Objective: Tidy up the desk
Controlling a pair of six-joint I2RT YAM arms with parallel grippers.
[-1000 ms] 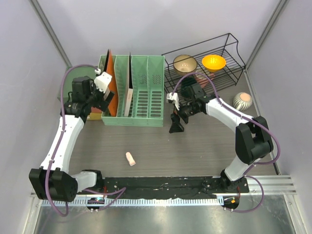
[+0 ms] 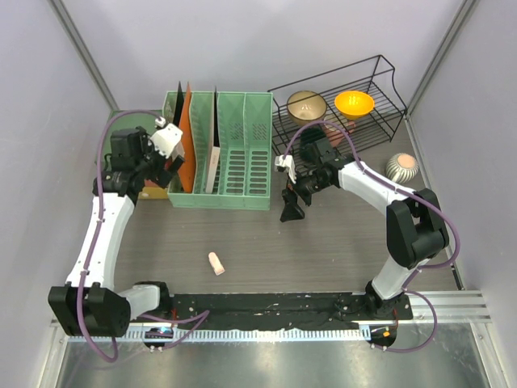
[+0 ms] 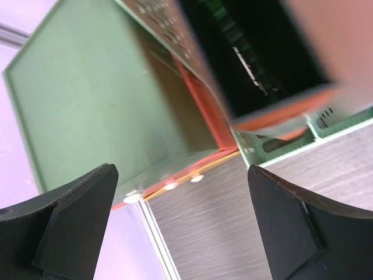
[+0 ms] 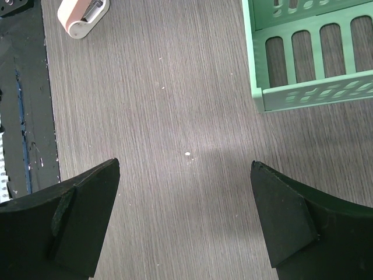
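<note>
A green file rack [image 2: 233,202] stands at the back of the desk, with an orange folder [image 2: 187,153] and a dark, pale-edged book [image 2: 213,162] upright in its slots. Left of it is a green box [image 3: 87,99] with a red and yellow lower edge, partly hidden by my left arm from above. My left gripper is open before this box and the rack's left end, its fingers apart and empty. On the right, my open right gripper hangs over bare desk beside the rack's front corner. A pink-and-white stapler [image 2: 216,263] lies near the front.
A black wire rack [image 2: 380,129] at the back right carries a beige bowl [image 2: 307,107] and a yellow bowl [image 2: 354,103]. A striped round vase [image 2: 401,167] stands by the right wall. Front and middle desk are mostly clear.
The left gripper has shifted slightly to the left, away from the rack's left end. The orange folder's top leans a little further right than a second ago. My right arm has barely moved.
</note>
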